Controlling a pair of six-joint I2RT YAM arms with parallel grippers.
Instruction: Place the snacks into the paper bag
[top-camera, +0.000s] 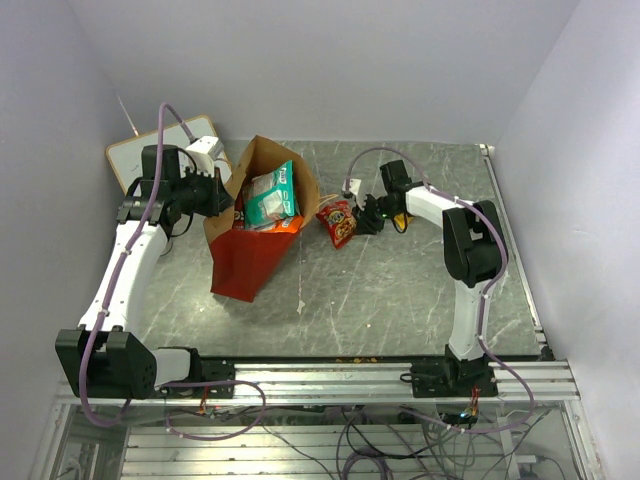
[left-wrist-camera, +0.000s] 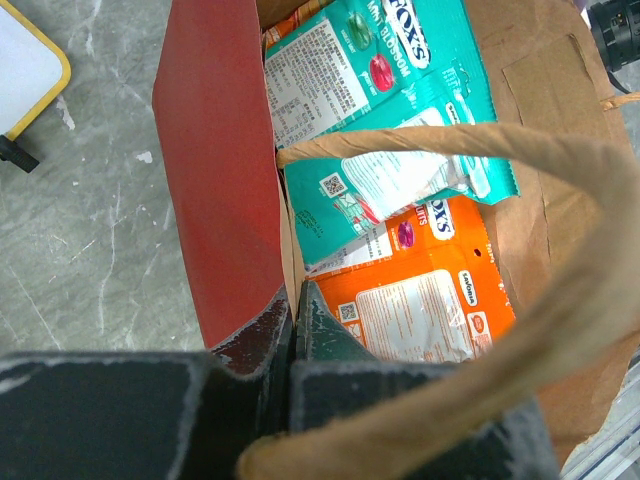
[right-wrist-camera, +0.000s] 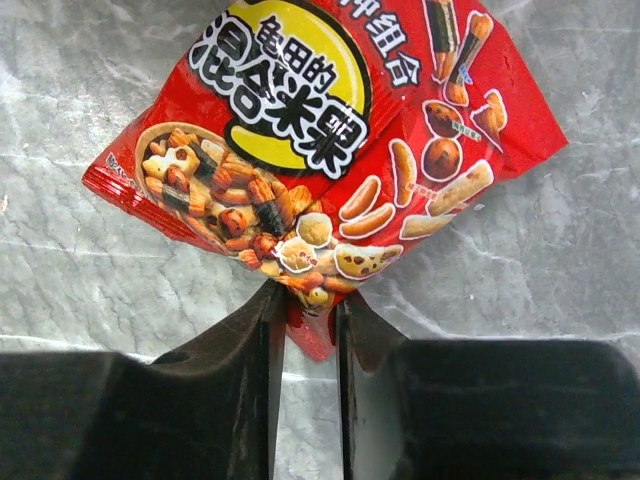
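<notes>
The brown and red paper bag (top-camera: 238, 268) lies tipped on the table, its mouth facing up. Inside are teal snack packs (left-wrist-camera: 330, 75) and an orange pack (left-wrist-camera: 425, 310). My left gripper is shut on the bag's edge, the red outer side to its left. A red snack packet (right-wrist-camera: 330, 140) lies on the table to the right of the bag. My right gripper has its fingers on either side of the packet's lower corner, with a narrow gap between them. Whether they are clamped on it cannot be told.
A twisted paper handle (left-wrist-camera: 520, 150) loops across the left wrist view. A whiteboard (top-camera: 128, 160) stands behind the left arm. Something yellow (top-camera: 401, 221) shows beside the right gripper, mostly hidden. The front middle of the table (top-camera: 370, 310) is clear.
</notes>
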